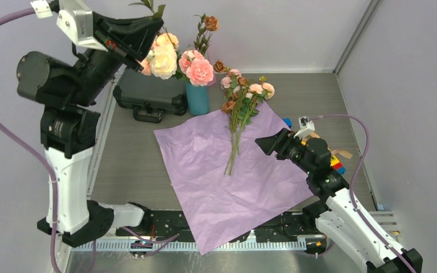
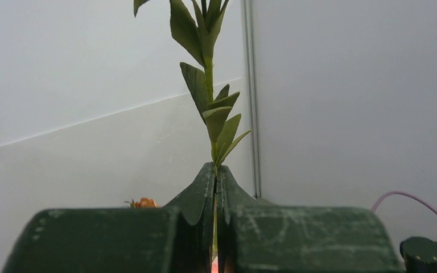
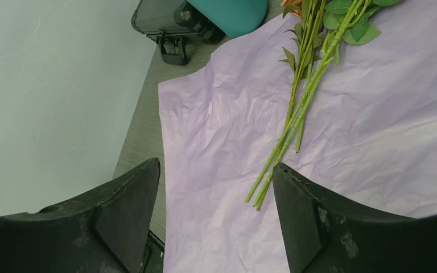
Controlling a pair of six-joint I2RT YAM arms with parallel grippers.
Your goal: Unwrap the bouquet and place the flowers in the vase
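High at the upper left of the top view, my left gripper is shut on a green leafy stem, which rises from between its fingertips in the left wrist view. The stem's top is cut off, and I cannot tell where its lower end is. A blue-green vase stands upright at the back, with pink roses, a cream rose and a brown rose above it. On purple paper lies a loose bunch of flowers. My right gripper is open and empty over the paper, right of the stems.
A dark case sits left of the vase. Colourful blocks lie on the table behind the right arm. Walls enclose the table at the back and sides. Bare table shows at the back right.
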